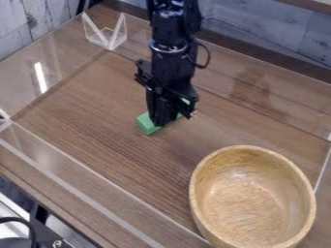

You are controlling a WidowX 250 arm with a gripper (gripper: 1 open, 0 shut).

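Note:
My gripper (165,102) is low over the middle of the table, directly over a green block (147,124), which it mostly covers. Part of the block shows at the lower left of the fingers. Whether the fingers are open or closed around it is hard to see.
A large empty wooden bowl (253,199) sits at the front right. The wooden table (77,126) is clear to the left and behind. Clear plastic brackets stand at the left edge and back left, and a cable lies at the bottom left.

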